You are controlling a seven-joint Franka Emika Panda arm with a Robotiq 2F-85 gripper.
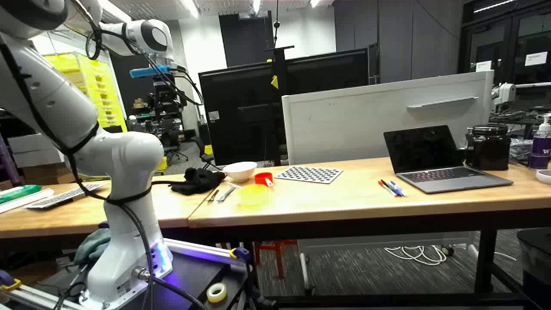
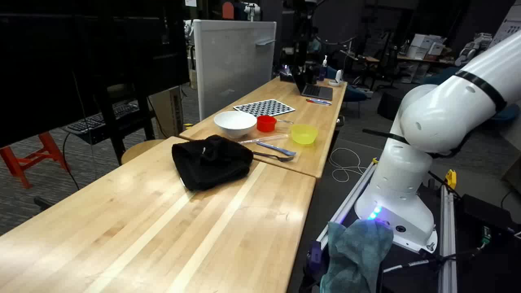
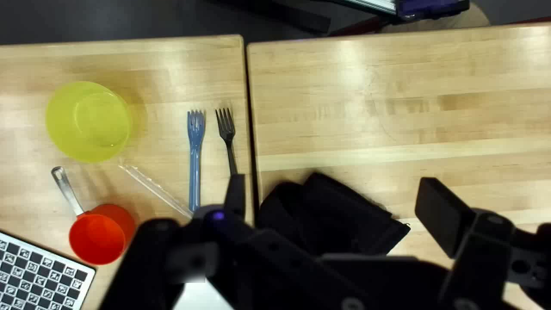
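High above the tables, my gripper points down with its fingers wide apart and nothing between them. Below it in the wrist view lies a crumpled black cloth (image 3: 330,214), partly hidden by the gripper body. Left of the cloth are a black fork (image 3: 227,135), a blue fork (image 3: 195,155) and a clear plastic strip (image 3: 155,187). A yellow translucent bowl (image 3: 88,121) and a red cup (image 3: 101,235) with a metal handle sit farther left. The white bowl (image 2: 235,123) stands behind the cloth in the second exterior view.
A checkered board (image 1: 308,174) lies past the red cup, with pens (image 1: 391,188) and a laptop (image 1: 448,170) farther along. A whiteboard (image 1: 387,119) stands behind. The near table (image 2: 146,234) is largely bare. A narrow seam separates the two tabletops.
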